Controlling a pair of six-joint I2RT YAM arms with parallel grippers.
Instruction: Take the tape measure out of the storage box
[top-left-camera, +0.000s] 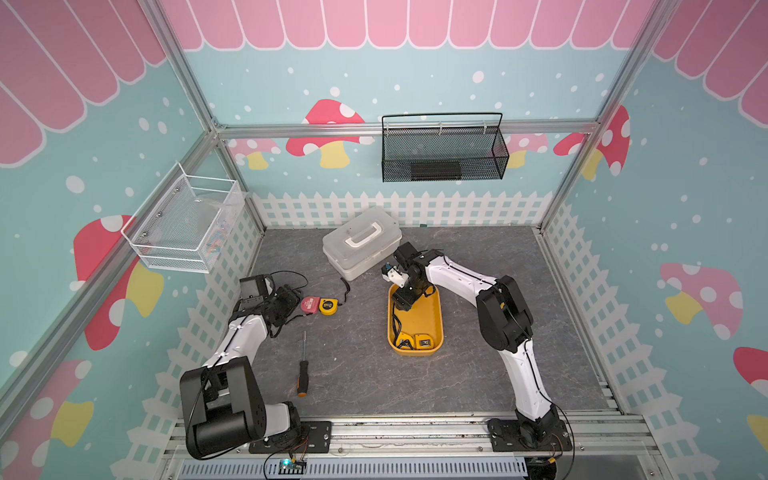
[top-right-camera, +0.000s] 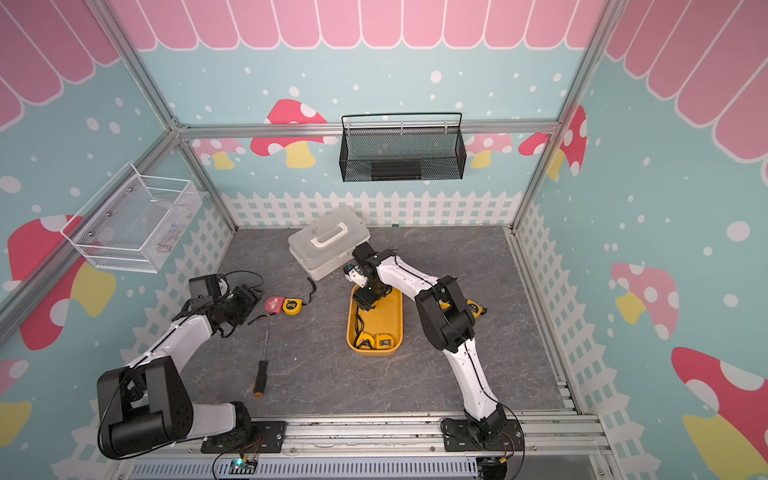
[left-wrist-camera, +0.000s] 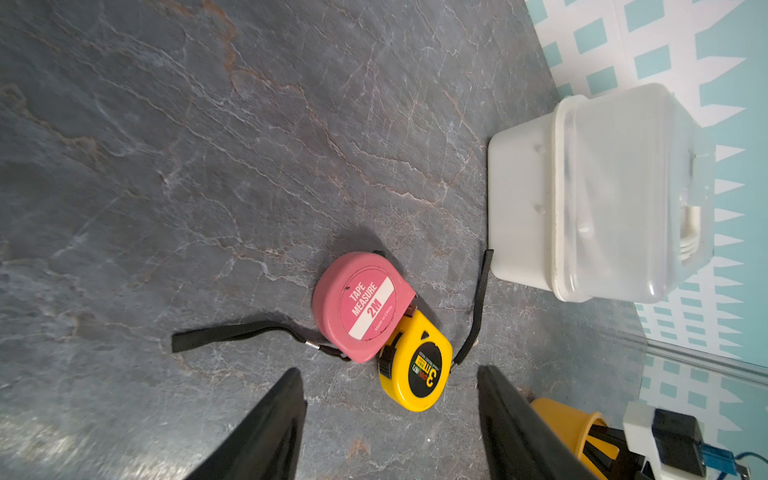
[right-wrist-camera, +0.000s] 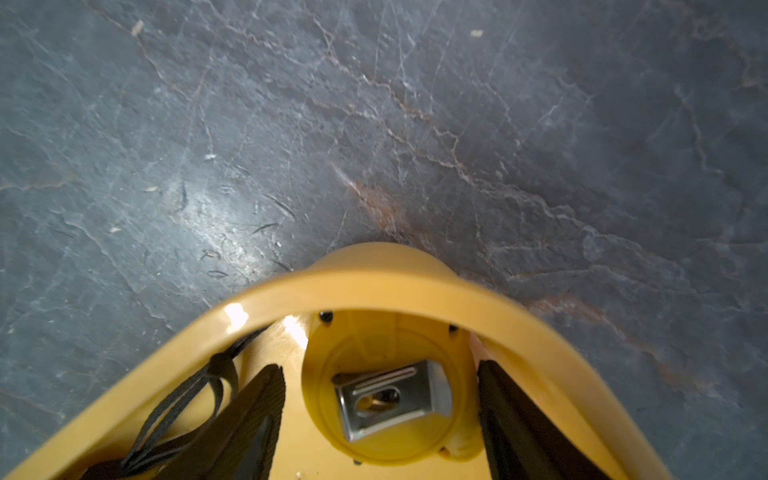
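A yellow storage box (top-left-camera: 428, 312) holds yellow tape measures with black straps, visible at its near end in the top views. In the right wrist view one tape measure (right-wrist-camera: 360, 428) with a metal clip lies against the box wall, between the open fingers of my right gripper, which is low inside the box's rim. My left gripper is open above the table, facing a pink tape measure (left-wrist-camera: 360, 304) and a yellow tape measure (left-wrist-camera: 414, 376) that lie touching outside the box.
A lidded translucent case (top-left-camera: 360, 244) stands at the back. A screwdriver (top-left-camera: 303, 376) lies at the front left. More yellow tape measures (top-right-camera: 473, 308) lie right of the box, partly behind my right arm. A black basket (top-left-camera: 444, 156) and a white basket (top-left-camera: 184, 224) hang on the walls.
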